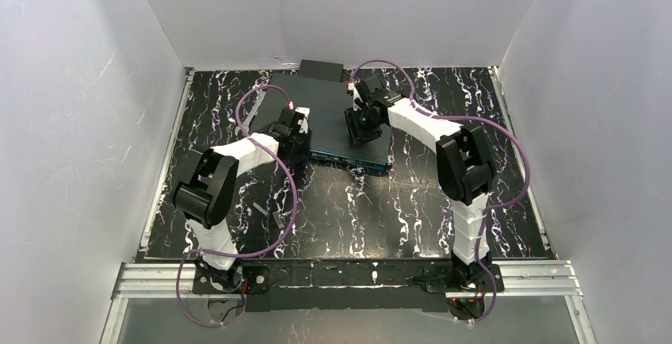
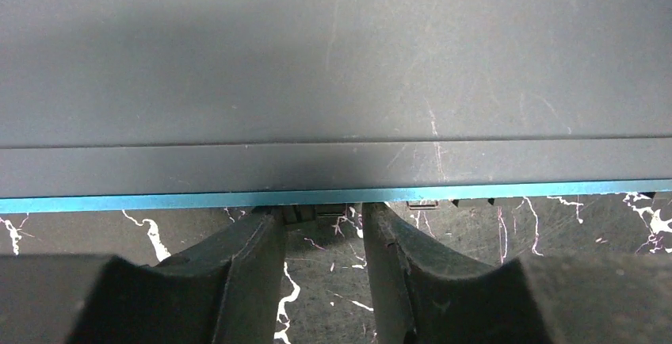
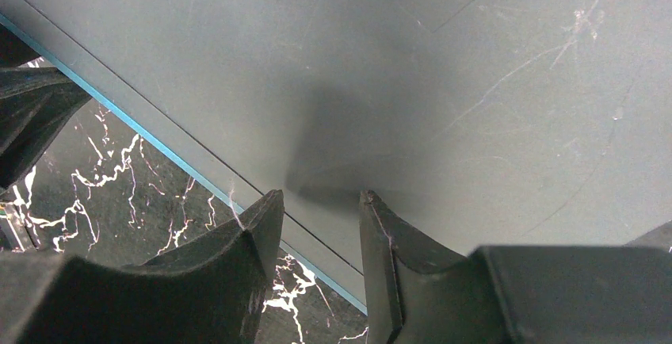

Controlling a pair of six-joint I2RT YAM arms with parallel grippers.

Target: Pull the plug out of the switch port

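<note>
A dark grey switch with a blue front edge lies on the table. My left gripper is at that front edge, part open, fingertips just under the blue strip, with small dark port fittings visible along it; whether a plug sits between the fingers is unclear. My right gripper stands part open over the switch's top, near the front edge, nothing visible between its fingers.
The marble table is clear in front of the switch's right part. Small grey strips lie at the front left. White walls surround the back and sides.
</note>
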